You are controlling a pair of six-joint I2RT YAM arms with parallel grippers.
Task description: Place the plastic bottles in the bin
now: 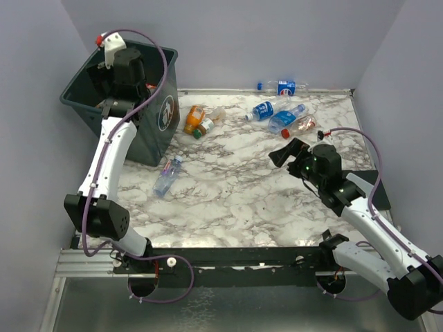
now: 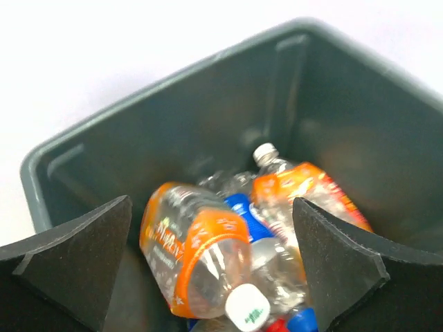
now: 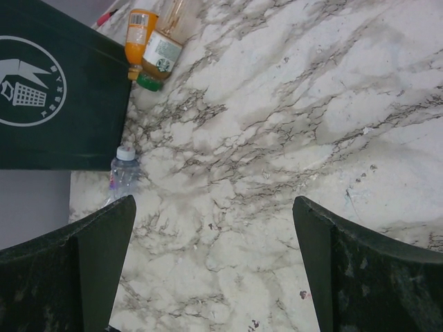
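My left gripper is open inside the green bin point(image 1: 149, 138), above bottles with orange labels point(image 2: 194, 249) and blue ones. My right gripper point(image 1: 291, 152) hangs open over the marble table. Bottles lie on the table: an orange one point(image 1: 194, 117), a green-capped one point(image 1: 208, 124), a clear one point(image 1: 167, 178) at left, and several at back right, including blue-label bottles point(image 1: 266, 111) and a red-capped one point(image 1: 302, 126).
The middle and front of the table point(image 1: 228, 194) are clear. Grey walls surround the back and sides, with the bin at the back left.
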